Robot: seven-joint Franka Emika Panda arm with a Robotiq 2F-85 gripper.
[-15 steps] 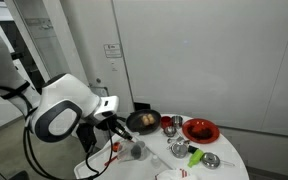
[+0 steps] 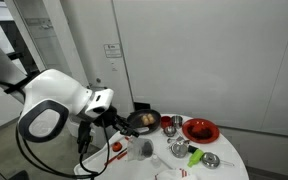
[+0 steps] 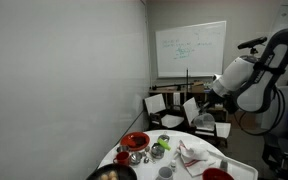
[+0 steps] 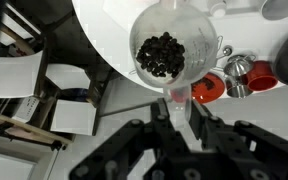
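Note:
In the wrist view, my gripper is shut on the handle (image 4: 180,98) of a pale round scoop or strainer (image 4: 188,30). Small dark pieces, resembling beans (image 4: 161,56), show in its bowl. The gripper (image 2: 130,130) hangs over the left part of the round white table in exterior view 1, a translucent shape below it. From the other side, in exterior view 2, the hand (image 3: 212,102) is clearly above the tabletop. Exactly how the fingers meet the handle is hard to make out.
A dark pan (image 2: 144,121) with something brown inside and a red bowl (image 2: 200,130) stand toward the back. Nearby are a metal pot (image 2: 179,147), a green item (image 2: 195,157) and a round metal strainer or lid (image 2: 211,160). A white cloth (image 3: 191,154) lies near the table's middle.
The arm has shifted slightly left and up in exterior view 1, tilting a little. The translucent shape below the hand has moved with it. The table objects look unmoved.

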